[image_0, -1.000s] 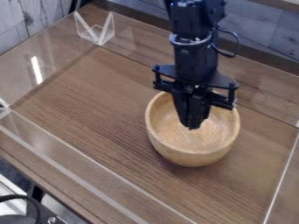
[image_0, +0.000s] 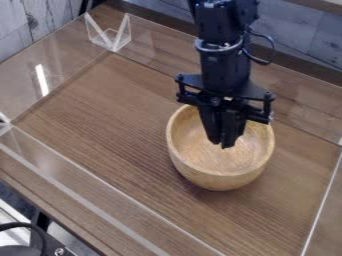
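A black robot arm reaches down from the top centre, its gripper (image_0: 222, 128) hanging over a light wooden bowl (image_0: 214, 170) on the wooden table (image_0: 94, 130). The fingertips are over the bowl's inside, near its back part. Whether they are open or shut, or hold anything small, I cannot tell.
The table to the left of the bowl is bare. Clear plastic pieces stand at the back left and the left edge. A wooden back wall runs behind the arm. A dark cable or object lies at the bottom left corner.
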